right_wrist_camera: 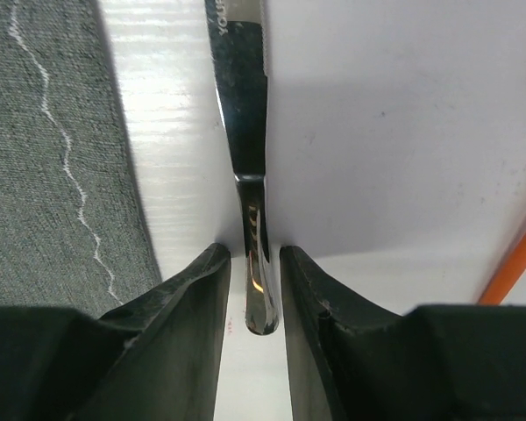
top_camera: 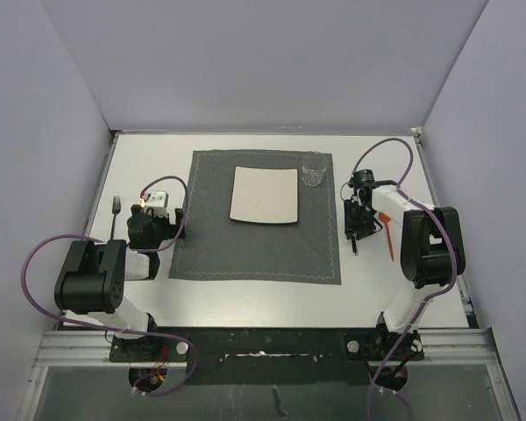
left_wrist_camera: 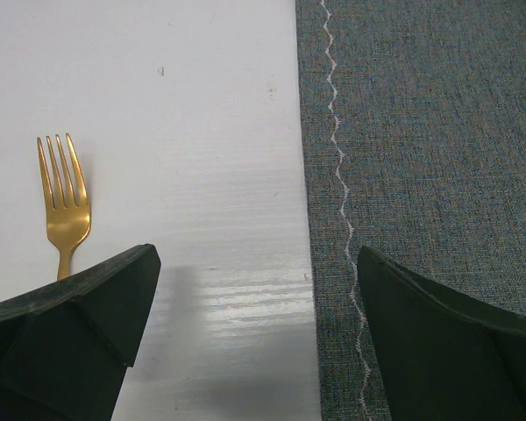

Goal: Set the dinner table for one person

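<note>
The silver knife [right_wrist_camera: 245, 114] lies on the white table just right of the grey placemat [top_camera: 245, 254]. Its handle end sits between the fingertips of my right gripper, whose fingers are open with a narrow gap on each side. A square cream plate [top_camera: 263, 195] rests on the mat, and a clear glass [top_camera: 314, 168] stands at its upper right. The gold fork [left_wrist_camera: 68, 210] is left of the mat. My left gripper hangs wide open above the mat's left edge, empty. An orange-handled utensil [top_camera: 388, 237] lies right of the knife, partly covered in the right wrist view.
Bare table [top_camera: 263, 307] runs along the front of the mat. Grey walls [top_camera: 263, 70] stand behind and at both sides. The right arm covers part of the table near the orange utensil.
</note>
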